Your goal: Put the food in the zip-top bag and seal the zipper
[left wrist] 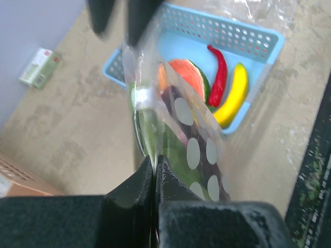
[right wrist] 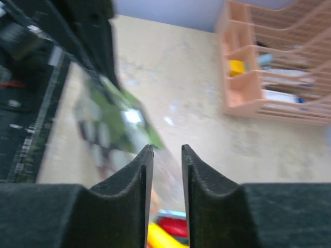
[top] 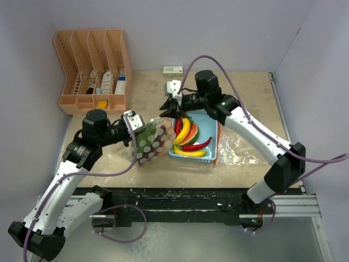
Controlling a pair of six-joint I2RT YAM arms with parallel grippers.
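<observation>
The zip top bag (top: 150, 144), clear with a green and brown print and pale dots, hangs left of the blue basket. My left gripper (top: 143, 129) is shut on its top edge; in the left wrist view, the bag's edge (left wrist: 150, 137) runs down between the fingertips. Whether food lies inside the bag I cannot tell. Over the basket's back left corner is my right gripper (top: 163, 113). Its fingers (right wrist: 195, 170) stand a little apart with nothing held between them, and the bag (right wrist: 106, 134) appears beyond, blurred.
The blue basket (top: 210, 147) holds bananas (top: 185, 131), a watermelon slice (top: 192, 135) and red chilies (top: 197, 146). Clear plastic (top: 240, 148) lies to its right. A peach-coloured divided rack (top: 117, 101) stands back left, and a small box (top: 173, 71) sits against the back wall.
</observation>
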